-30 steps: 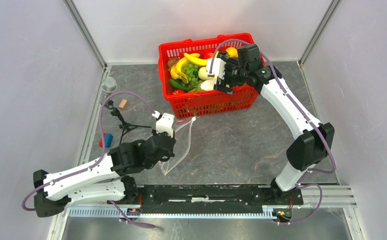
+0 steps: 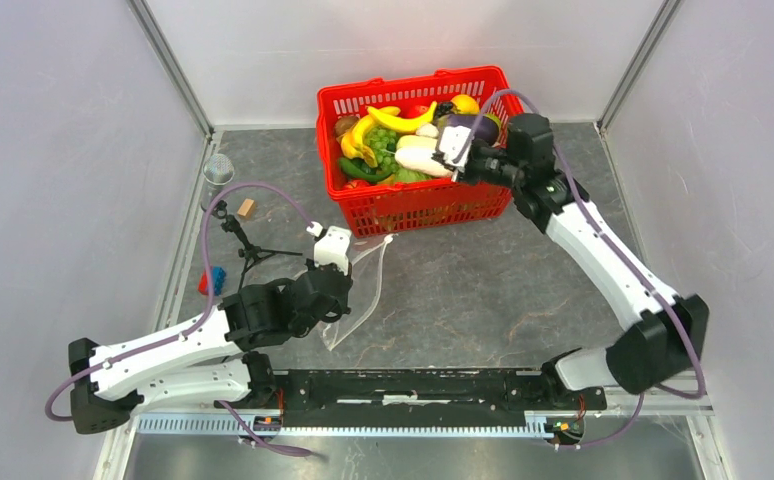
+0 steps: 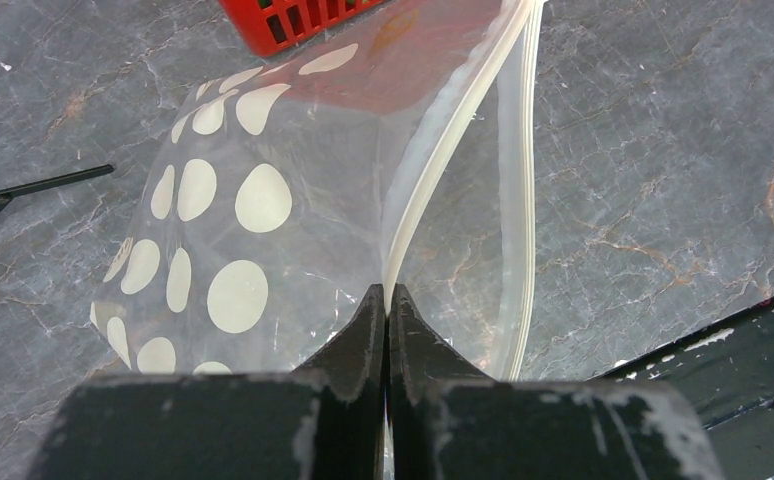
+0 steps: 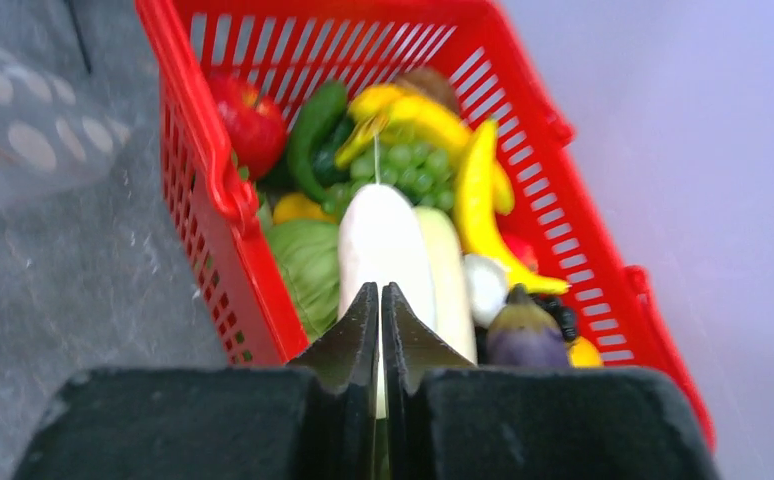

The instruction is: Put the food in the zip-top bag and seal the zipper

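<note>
The clear zip top bag (image 3: 263, 200) with cream spots lies on the grey table below the red basket (image 2: 413, 210). My left gripper is shut on the bag's zipper edge, and the bag's opening runs up from it. Up at the basket, my right gripper is shut over a long white vegetable (image 4: 383, 240), which lies among bananas, grapes, a cabbage (image 4: 301, 265), an eggplant (image 4: 523, 340) and other food; whether that vegetable is held between the fingertips I cannot tell.
A black stand (image 2: 253, 252) with a microphone on it, a small wooden block (image 2: 246, 208) and a red and blue object (image 2: 213, 280) are at the left. The table right of the bag is clear.
My right arm has swung rightward, its gripper drawing back toward the basket's right side and uncovering more of the white vegetables. The left arm is nearly still.
</note>
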